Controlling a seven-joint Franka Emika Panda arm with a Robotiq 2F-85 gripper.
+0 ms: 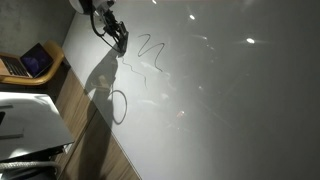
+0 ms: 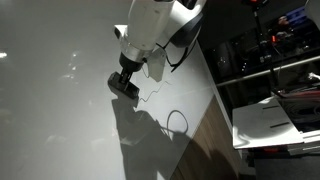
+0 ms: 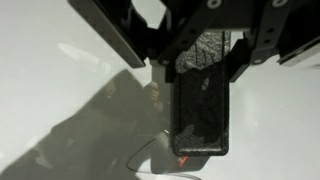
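Note:
A dark rectangular block, seemingly a board eraser (image 3: 203,115), sits between the fingers of my gripper, which is shut on it. In exterior view 2 the eraser (image 2: 123,86) is held at the whiteboard (image 2: 60,110); whether its face touches the surface is unclear. On the board in exterior view 1 are a dark zigzag line (image 1: 151,48), a thin squiggle and a looped line (image 1: 124,97). My gripper (image 1: 122,43) is just left of the zigzag. A thin curved line (image 3: 150,145) emerges beside the eraser's lower end in the wrist view.
The arm casts a broad shadow over the board, partly darkening the loop. Beyond the board's edge are a wooden floor (image 1: 95,150), a pale table (image 1: 30,125) and a laptop (image 1: 35,60) on a chair. Most of the board is clear.

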